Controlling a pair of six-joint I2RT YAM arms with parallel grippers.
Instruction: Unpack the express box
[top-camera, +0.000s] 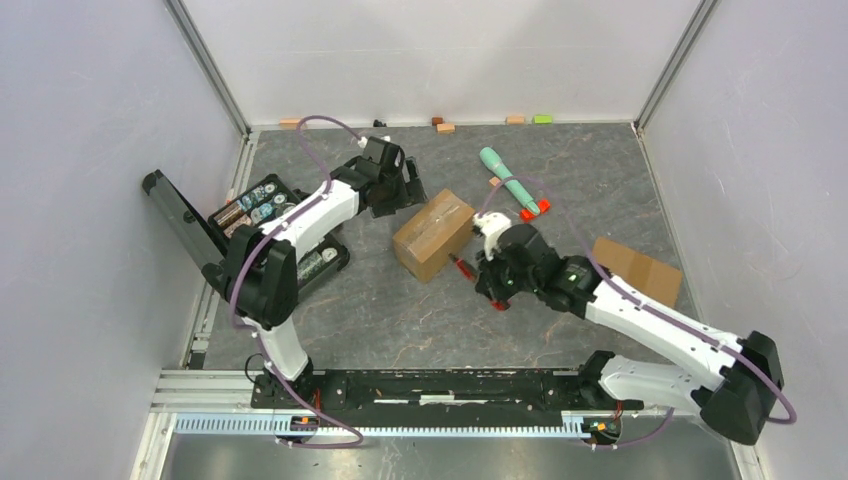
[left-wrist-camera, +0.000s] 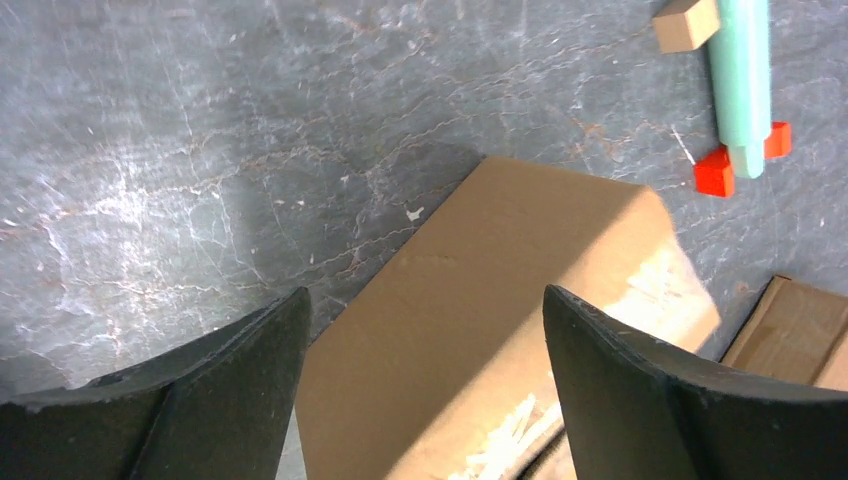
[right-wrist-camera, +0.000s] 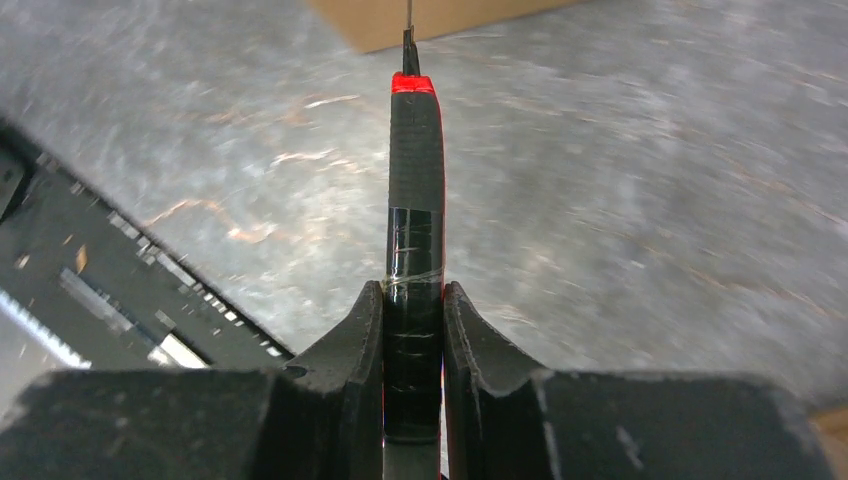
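Note:
The taped cardboard box (top-camera: 434, 235) lies in the middle of the table, its long side slanting toward the far right. My left gripper (top-camera: 413, 183) stands part open at the box's far-left edge. In the left wrist view, the box (left-wrist-camera: 480, 270) shows below and between the parted fingers; whether they touch it I cannot tell. Torn, shiny tape (left-wrist-camera: 505, 440) shows along its top. My right gripper is shut on a slim red-and-black cutter (right-wrist-camera: 415, 160) with a thin tip. In the top view, the cutter (top-camera: 463, 268) points at the box's near-right side.
An open black toolbox (top-camera: 262, 205) stands on the left, partly behind my left arm. A mint-green flashlight-like tool (top-camera: 508, 180) with red blocks (top-camera: 535, 210) lies behind the right gripper. Flat cardboard (top-camera: 640, 270) lies on the right. The front middle of the table is clear.

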